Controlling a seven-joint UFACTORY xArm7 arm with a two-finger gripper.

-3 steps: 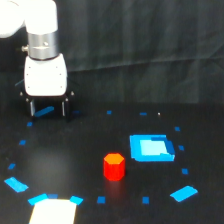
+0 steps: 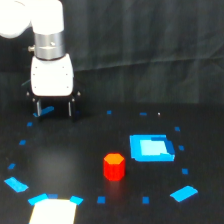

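Note:
A red hexagonal block [image 2: 114,167] stands upright on the dark table, near the middle of the camera view. Behind it and to its right lies a pale square [image 2: 153,147] framed in blue. My white gripper [image 2: 54,110] hangs at the upper left, far from the block. Its dark fingers look spread wide, with nothing visible between them; the fingertips are hard to make out against the black background.
A cream-coloured square [image 2: 52,212] lies at the bottom left, cut off by the frame edge. Several blue tape marks, among them a strip [image 2: 184,193] at the right, are stuck flat on the table. The table between gripper and block looks clear.
My gripper has shifted slightly to the right. The red block and the blue-framed square have stayed where they were.

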